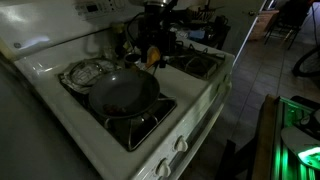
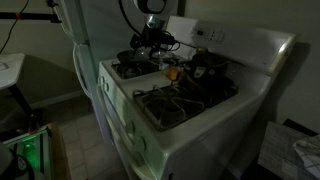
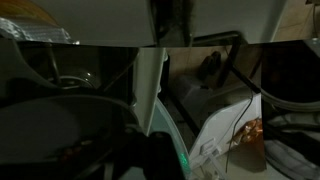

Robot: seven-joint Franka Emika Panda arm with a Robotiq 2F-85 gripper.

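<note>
My gripper (image 1: 149, 34) hangs above the back of the stove's middle in exterior view 1, dark and hard to make out against the background. In exterior view 2 the gripper (image 2: 158, 37) is over the far burners. It stands open, and nothing can be seen held in it. A small orange object (image 1: 153, 56) lies just below it in exterior view 1; the same orange object (image 2: 172, 73) shows between the burners in the other exterior view. The wrist view is dim, with an orange patch (image 3: 250, 131) at right.
A dark pan (image 1: 123, 91) covers a front burner, its handle towards the middle. Crumpled foil (image 1: 86, 72) lies behind it. A dark pot (image 2: 208, 68) stands at the back of the stove. Bare grate (image 2: 172, 105) and stove top (image 1: 137, 150) surround these.
</note>
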